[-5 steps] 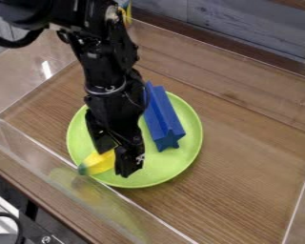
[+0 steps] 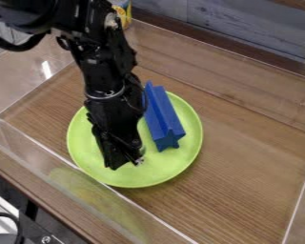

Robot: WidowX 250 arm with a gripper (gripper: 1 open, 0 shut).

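A black robot gripper (image 2: 122,151) reaches down from the top over a light green plate (image 2: 162,170). Its fingers are low over the left-middle of the plate. The arm hides whatever is between them, and I cannot see the yellow item clearly. A blue star-shaped block (image 2: 164,118) lies on the right part of the plate, beside the gripper.
The plate rests on a wooden surface (image 2: 244,162) with open room to the right. A clear edge or panel runs along the lower left. A grey wall (image 2: 219,29) stands at the back, and a small yellow object is at the top behind the arm.
The gripper has shifted slightly, and the yellow item that showed at its lower left on the plate is now out of sight behind it.
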